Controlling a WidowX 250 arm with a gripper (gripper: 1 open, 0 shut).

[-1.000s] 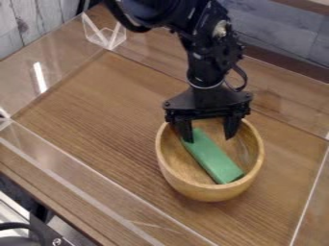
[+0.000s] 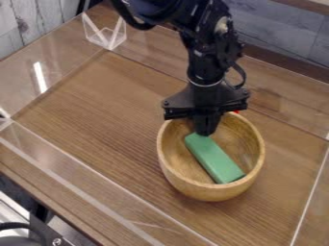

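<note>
A wooden bowl (image 2: 249,174) sits on the table in the camera view, with a green oblong block (image 2: 214,159) lying inside it. My black gripper (image 2: 203,125) hangs over the back part of the bowl, partly covering the block's far end. It looks shut; I cannot see anything between its fingertips, which are partly hidden by its own dark body.
The wooden table (image 2: 90,125) is clear to the left and in front. A small red item (image 2: 236,113) shows just behind the bowl on the right. A clear plastic object (image 2: 107,31) stands at the back left, near the table's edge.
The gripper has shifted slightly and now covers less of the bowl's back rim. The bowl and green block stay about where they were.
</note>
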